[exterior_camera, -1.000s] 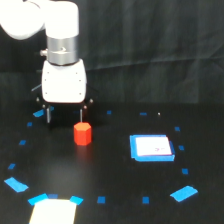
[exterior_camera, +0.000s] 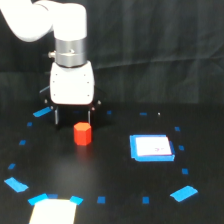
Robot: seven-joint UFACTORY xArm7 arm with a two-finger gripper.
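Note:
A small red block [exterior_camera: 82,134] rests on the black table at left of centre. My white gripper [exterior_camera: 75,116] points down just above and behind it in the camera view. Its dark fingers stand wide apart, and the block shows at the lower right of the gap. I see nothing held between them. Whether the fingers reach down beside the block cannot be told from this angle.
To the right lies a flat blue square with a white middle [exterior_camera: 153,146]. A pale square [exterior_camera: 52,212] lies at the front left edge. Blue tape marks are scattered over the table, which is otherwise clear.
My gripper has moved a little to the right, and slightly lower, toward the red block. The block and the blue square have stayed in place.

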